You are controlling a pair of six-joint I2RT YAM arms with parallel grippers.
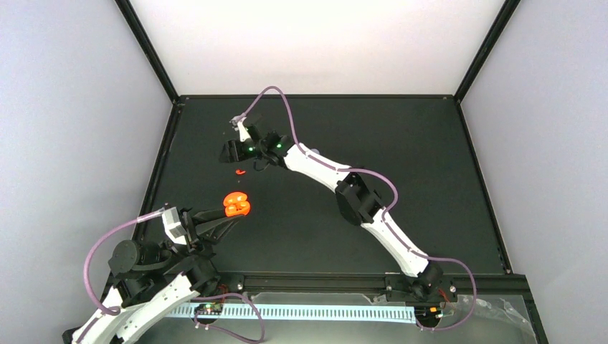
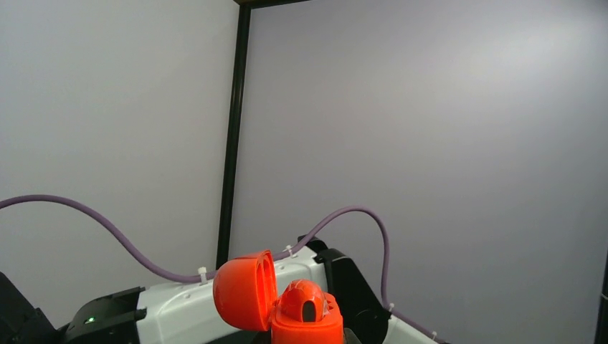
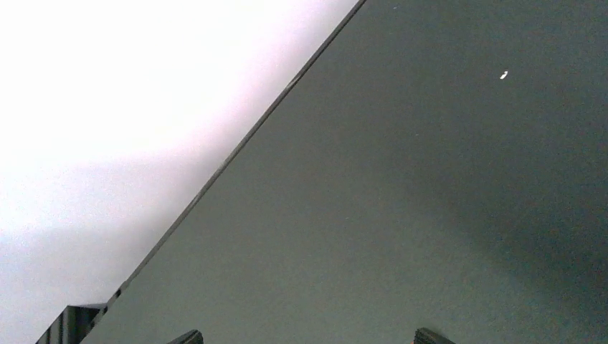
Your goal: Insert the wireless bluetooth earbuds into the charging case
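The open orange charging case [image 1: 236,206] is at the tip of my left gripper [image 1: 231,214], which is shut on it. In the left wrist view the orange case [image 2: 244,294] shows its lid tipped back, with a rounded orange piece [image 2: 302,295] in its base; I cannot tell if that is an earbud. A small orange piece [image 1: 240,171], likely an earbud, shows on the black table between the case and my right gripper [image 1: 228,152]. In the right wrist view the right fingers [image 3: 188,337] stand apart, with no object visible between them.
Mostly hidden behind the right arm is a small lilac object [image 1: 315,151]. The right side of the black table [image 1: 430,172] is otherwise clear. A tiny white fleck [image 3: 504,74] shows in the right wrist view.
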